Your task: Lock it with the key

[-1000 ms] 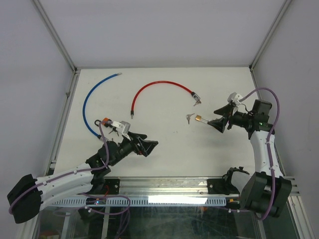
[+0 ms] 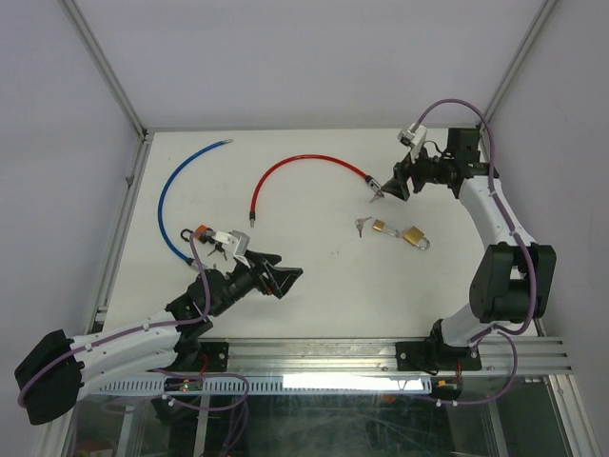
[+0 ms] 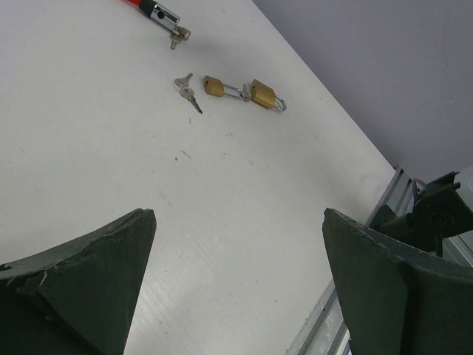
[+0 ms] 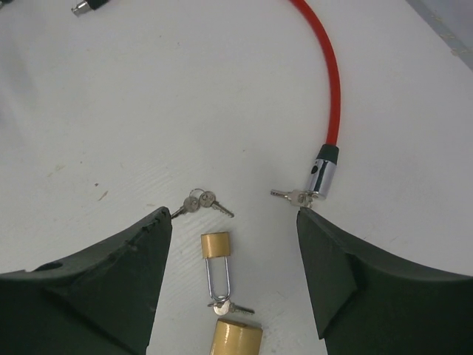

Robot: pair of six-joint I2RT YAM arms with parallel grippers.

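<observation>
A red cable lock lies curved on the white table, its silver lock cylinder at the right end with keys at its tip. Just right of that cylinder, my right gripper hangs open above the table; nothing is between its fingers. Loose keys lie beside a small brass padlock with a long shackle. Another, larger brass padlock is close by, with keys between the two. Over the left-front table, my left gripper stands open and empty.
A blue cable lock curves along the left side. Near its lower end sits an orange padlock with keys, close to the left arm. The table's middle and front right are clear.
The right arm has moved left and toward the far side, from beside the padlocks to beside the red lock's cylinder. The padlocks are uncovered now. The left arm has barely moved.
</observation>
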